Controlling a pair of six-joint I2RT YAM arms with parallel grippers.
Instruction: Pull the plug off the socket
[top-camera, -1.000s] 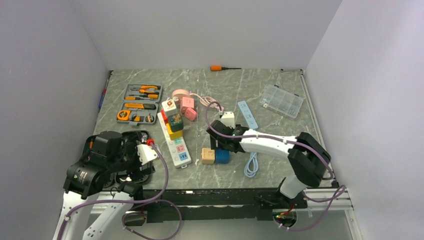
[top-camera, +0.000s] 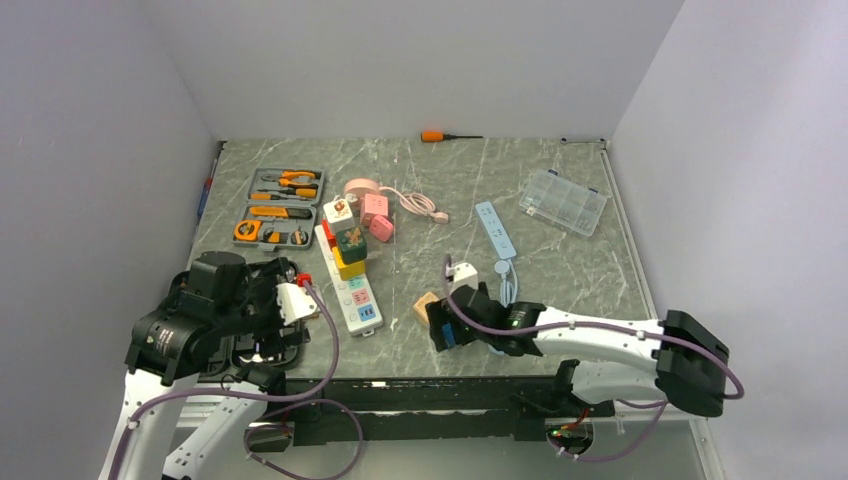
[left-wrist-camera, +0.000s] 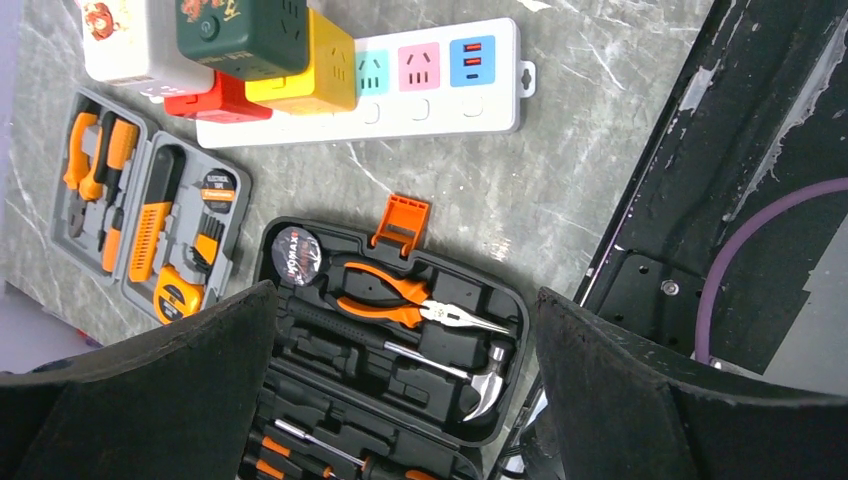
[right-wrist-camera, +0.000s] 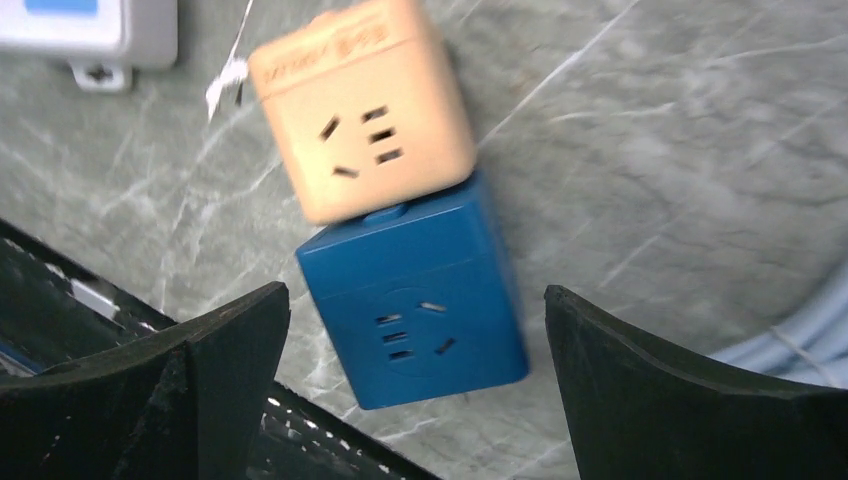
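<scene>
In the right wrist view a blue cube plug (right-wrist-camera: 415, 310) and a tan cube socket (right-wrist-camera: 365, 110) sit against each other on the table, joined at one face or nearly so. My right gripper is open, its fingers (right-wrist-camera: 235, 345) on either side of the blue cube and apart from it. From above, the arm partly covers the blue cube, while the tan cube (top-camera: 425, 308) shows to its left. Over at the left front, my left gripper stands open above a black toolbox (left-wrist-camera: 400, 380), nothing between its fingers.
A white power strip (top-camera: 352, 292) with coloured cubes stacked on it lies left of the tan cube. The blue power strip (top-camera: 495, 230) and its cord are to the right. A clear organiser box (top-camera: 563, 202) stands at the back right. The middle of the table is clear.
My right gripper has come forward from behind the cubes to over the blue one. The two cubes have turned together, the blue one now nearer the front. The left arm stays almost still.
</scene>
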